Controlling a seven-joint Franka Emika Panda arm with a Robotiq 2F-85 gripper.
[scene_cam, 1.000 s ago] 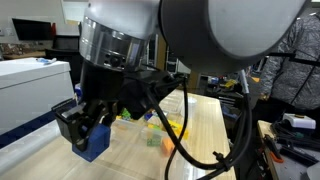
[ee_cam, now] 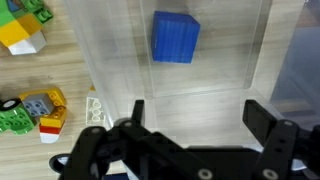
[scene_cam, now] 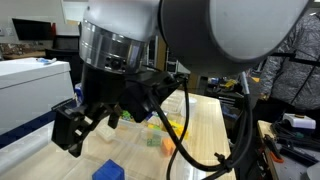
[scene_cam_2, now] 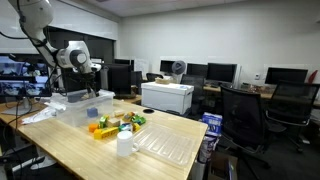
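Observation:
A blue block lies on the floor of a clear plastic box in the wrist view. It also shows in exterior view 1, as the blue block at the bottom edge, and through the wall of the clear box in exterior view 2. My gripper is open above the box, its two fingers wide apart with nothing between them. The block is apart from the fingers. In exterior view 1 the arm's dark body covers much of the scene.
Several coloured toy pieces are scattered on the table beside the box. A white cup stands near the front, with a flat pale tray to its right. The table's right end has the flat pale tray on it.
One second ago the blue block was up at my gripper's fingers. About a second ago it was higher, between the fingers; now it is lower, out of the fingers. The arm looks nearly still.

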